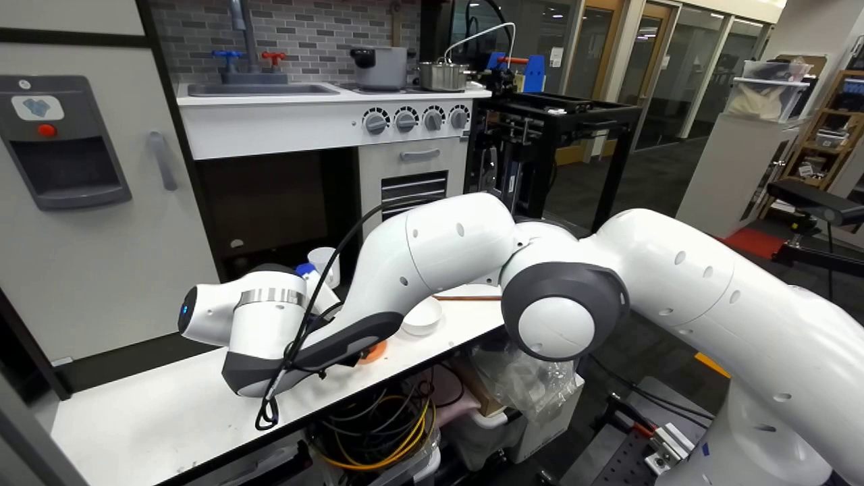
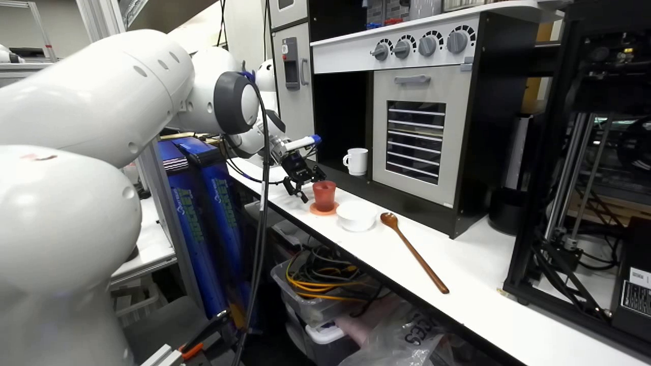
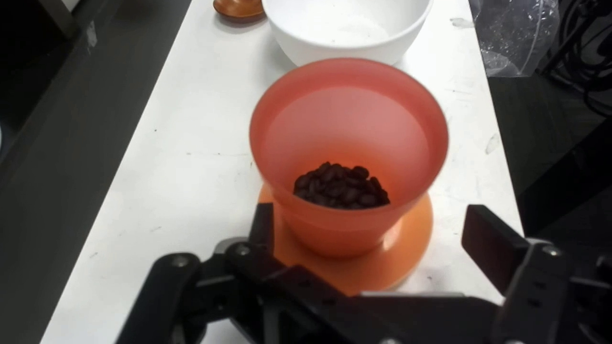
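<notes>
An orange-red cup (image 3: 350,132) stands upright on an orange saucer (image 3: 416,235), with dark coffee beans (image 3: 341,188) in its bottom. My gripper is open, its fingers apart on either side of the saucer's near part, with nothing held. In exterior view 2 the gripper (image 2: 305,186) is tilted down just left of the cup (image 2: 324,196). The arm hides the cup in exterior view 1, where only an edge of the saucer (image 1: 373,352) shows.
Just beyond the cup sits a white bowl (image 2: 356,217), with a wooden spoon (image 2: 415,253) past it. A white mug (image 2: 356,161) stands toward the back, by the toy oven. The narrow white bench (image 1: 154,413) has a drop along its front edge.
</notes>
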